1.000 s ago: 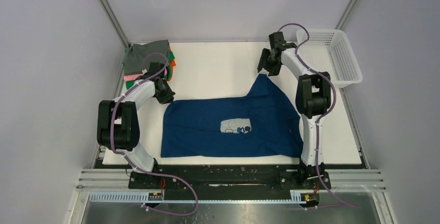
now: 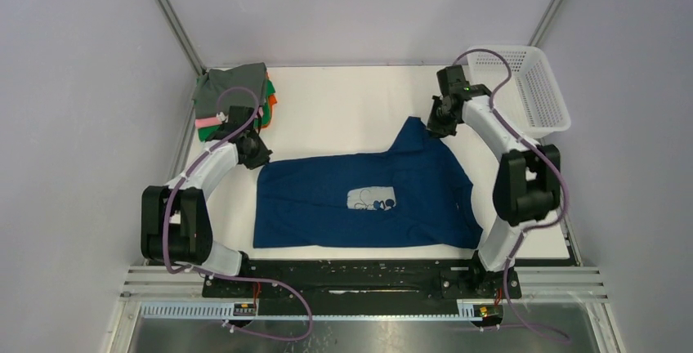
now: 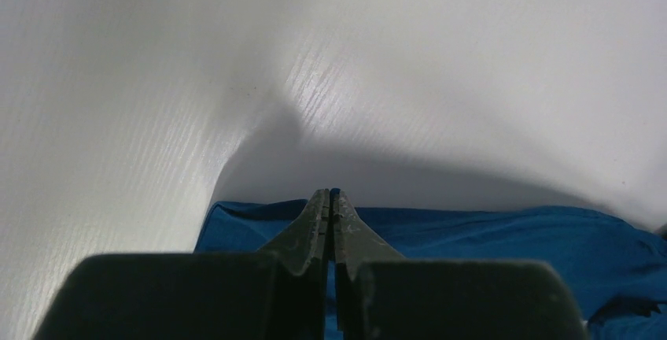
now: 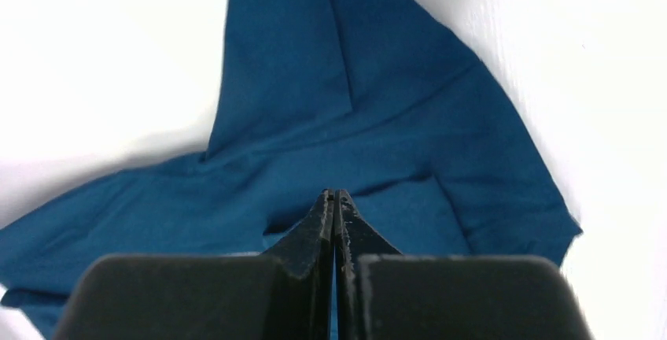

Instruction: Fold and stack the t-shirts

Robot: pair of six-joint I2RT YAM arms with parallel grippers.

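A dark blue T-shirt (image 2: 327,226) with a pale printed patch lies spread over the front of the table. Its upper right part (image 4: 283,64) reaches toward the back and rests flat on the table. My left gripper is shut on the shirt's upper left corner, and a bit of blue shows between the tips. Above the right side of the shirt hovers my right gripper; its fingers are pressed together with no cloth between them, and the upper right corner lies outside them. In the top view the right gripper (image 2: 437,134) partly covers that corner.
A stack of folded shirts, grey on top (image 2: 233,85), sits at the back left behind the left arm. An empty white basket (image 2: 556,108) stands at the back right. The white tabletop (image 2: 343,108) between them is clear.
My right gripper, open a second ago, has shut and moved right and toward the front, leaving the corner in place. Its fingers missed the shirt's upper right corner as they closed, and caught no cloth. The left gripper has shifted slightly left and forward.
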